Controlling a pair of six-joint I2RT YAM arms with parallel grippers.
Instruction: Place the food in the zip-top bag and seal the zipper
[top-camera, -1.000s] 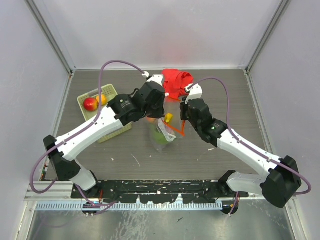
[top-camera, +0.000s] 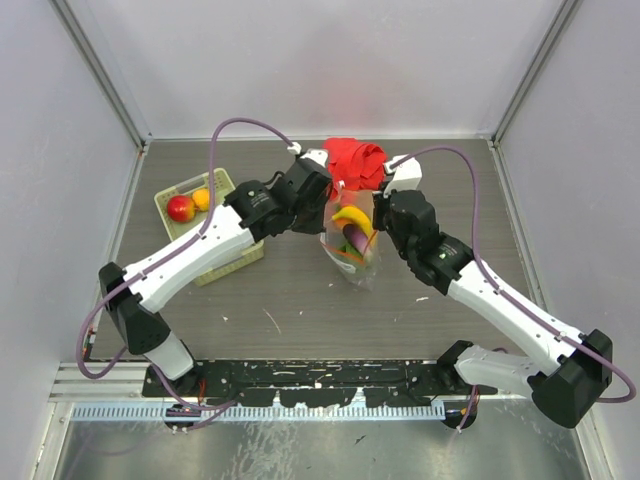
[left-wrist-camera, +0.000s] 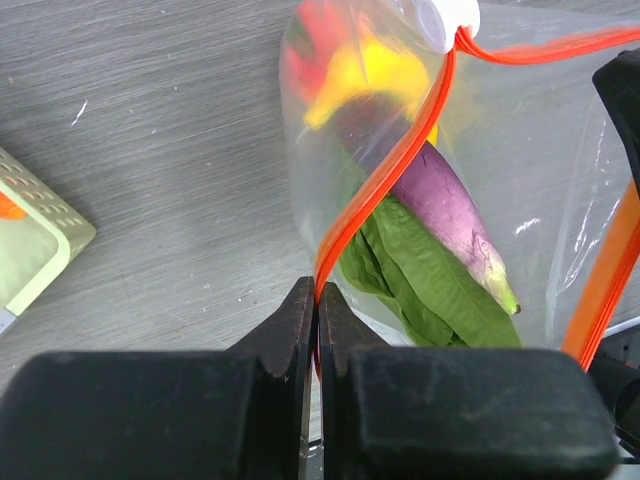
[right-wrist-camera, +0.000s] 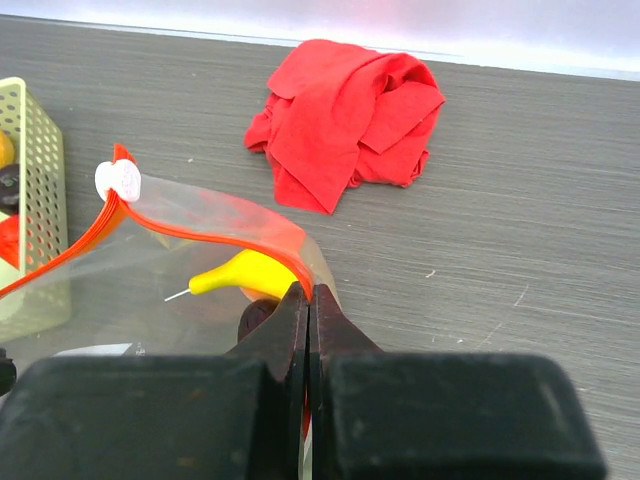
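Observation:
The clear zip bag (top-camera: 362, 265) with orange edges stands between my grippers, holding a yellow banana-like item (top-camera: 355, 218), a purple eggplant (left-wrist-camera: 448, 205), green leaves (left-wrist-camera: 420, 280) and something red. My left gripper is shut on one orange zipper edge. My right gripper is shut on the other edge, and the bag's mouth stands open between them. A white slider (right-wrist-camera: 118, 180) sits at the junction of the orange strips.
A green basket (top-camera: 235, 262) with fruit stands at the left. A red cloth (right-wrist-camera: 345, 120) lies behind the bag. The table is clear at the right.
My right gripper has moved right and the left arm slightly right, with the bag shifting right and opening wider, so more of its contents show.

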